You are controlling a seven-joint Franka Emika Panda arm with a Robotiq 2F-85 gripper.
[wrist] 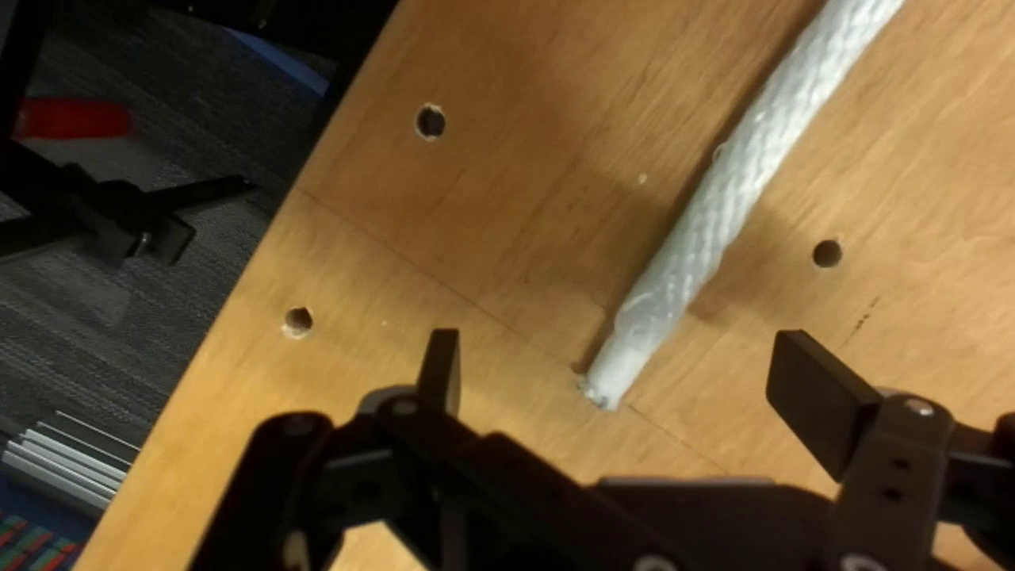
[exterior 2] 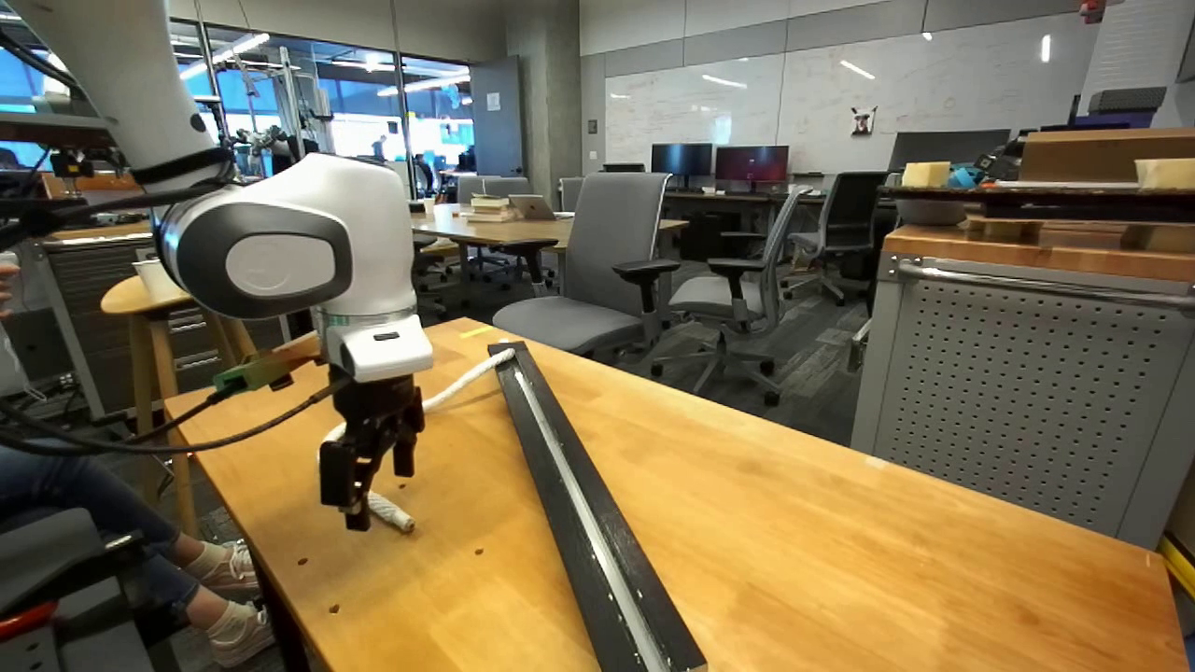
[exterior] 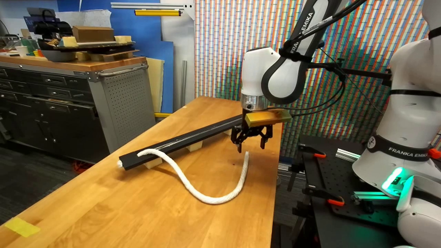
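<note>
A white braided rope (exterior: 211, 200) lies in a wide curve on the wooden table. One of its ends meets the far-left end of a long black channel (exterior: 182, 141), which has a pale line along its groove. The rope's free end (wrist: 633, 352) shows in the wrist view, ahead of my gripper and between the lines of its two fingers. My gripper stands open above the table near that end, with empty space between its fingers. In the second exterior view, the gripper (exterior 2: 381, 482) hides part of the rope (exterior 2: 389, 511).
Small holes (wrist: 828, 253) dot the tabletop. The table's edge (wrist: 257, 257) runs close to the gripper, with a clamp bar and floor beyond. Pale blocks (exterior: 194, 146) prop up the channel. Yellow tape (exterior: 21, 227) marks the table's near left, and the wood around it is bare.
</note>
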